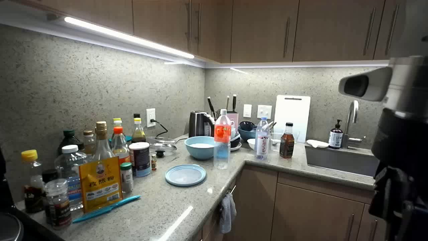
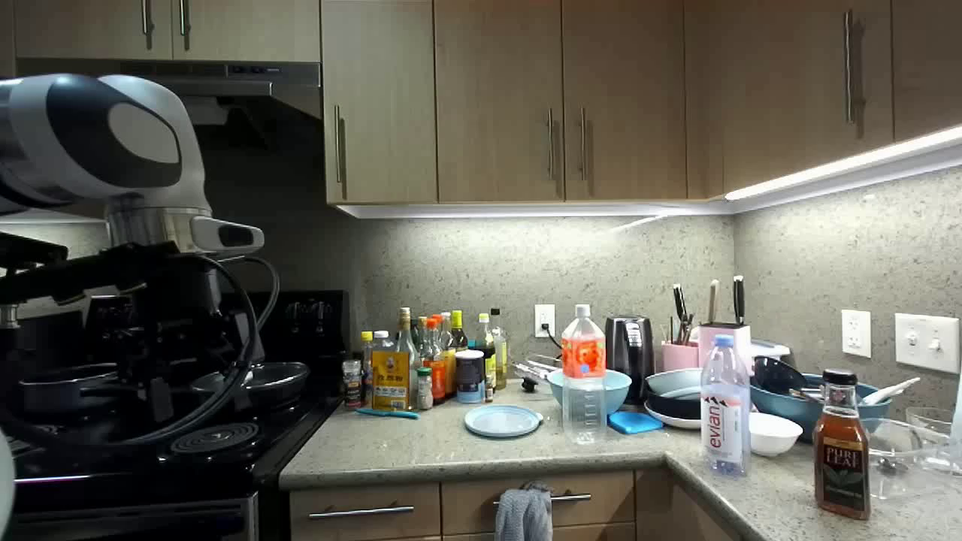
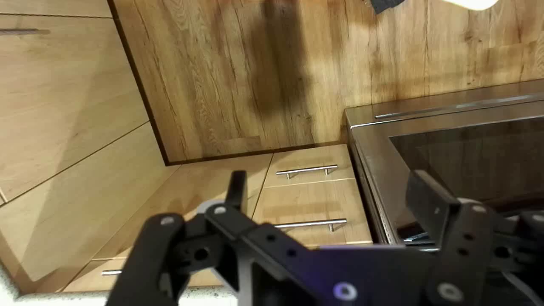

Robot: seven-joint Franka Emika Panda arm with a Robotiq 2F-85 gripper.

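Observation:
In the wrist view my gripper stands open, its two black fingers wide apart with nothing between them. It points down at the wooden floor (image 3: 245, 76) and the drawer fronts. In exterior view 2 the arm (image 2: 135, 144) is at the left, in front of the stove; the gripper there is dark and hard to make out. A pale blue lid (image 2: 503, 421) lies flat on the counter, well apart from the arm. Behind it stand a light blue bowl (image 1: 200, 148) and a clear bottle with a red label (image 1: 222, 132).
Several sauce bottles and jars crowd the counter's left end, with a yellow packet (image 1: 101, 184) and a blue knife (image 1: 106, 209) before them. An Evian bottle (image 2: 724, 406) and a tea bottle (image 2: 842, 446) stand right. A grey towel (image 2: 524, 514) hangs from a drawer handle. Counter front is clear.

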